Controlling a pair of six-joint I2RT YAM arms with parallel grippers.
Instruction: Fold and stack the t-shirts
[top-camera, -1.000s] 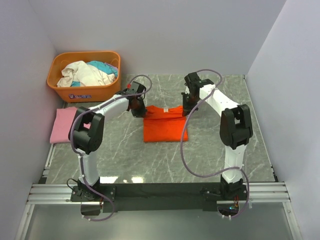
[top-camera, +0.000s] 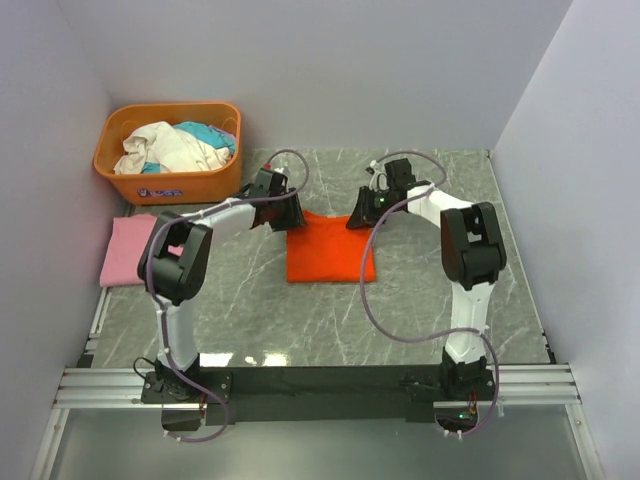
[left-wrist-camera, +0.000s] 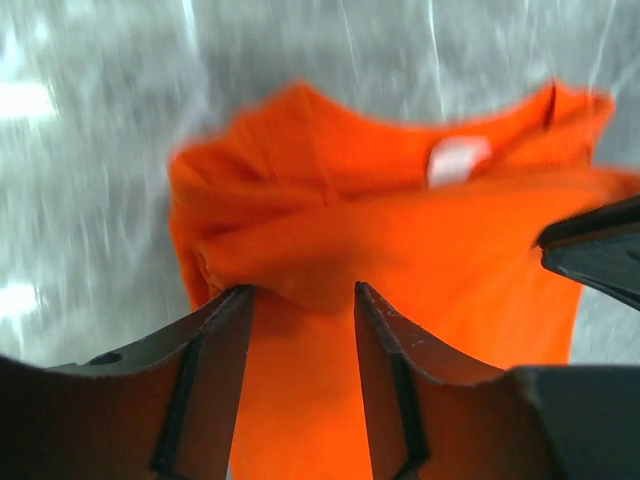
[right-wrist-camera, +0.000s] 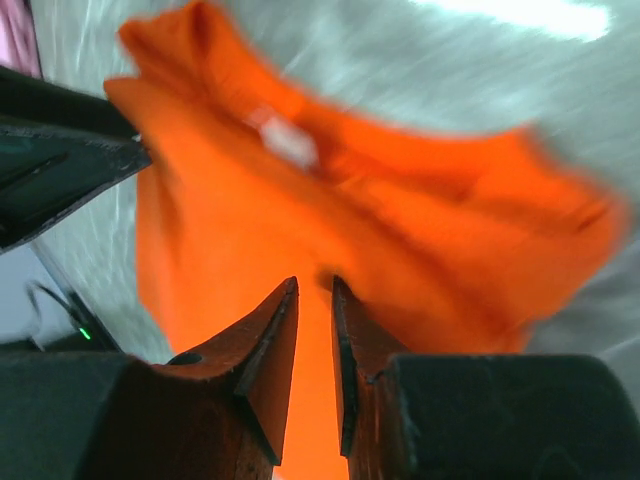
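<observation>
The orange-red t-shirt (top-camera: 331, 254) lies folded into a compact rectangle in the middle of the table, its far edge loosely rolled. At its far left corner is my left gripper, fingers apart, with orange cloth showing beyond the gap. My right gripper is over the far right part; only a narrow gap separates its fingertips, and cloth shows through it. A small white label (left-wrist-camera: 458, 160) is blurred on the far edge. Off to the left lies a flat pink t-shirt (top-camera: 122, 250), partly covered by the left arm.
An orange basket (top-camera: 190, 186) holding white and teal cloth stands at the back left. Bare marble table (top-camera: 260, 325) shows in front of the shirt and to its right. Walls close in both sides.
Both grippers were slightly wider apart, at the shirt's far corners, about a second ago; they have since come a little inward. A second ago they were also at those corners. The shirt has barely shifted.
</observation>
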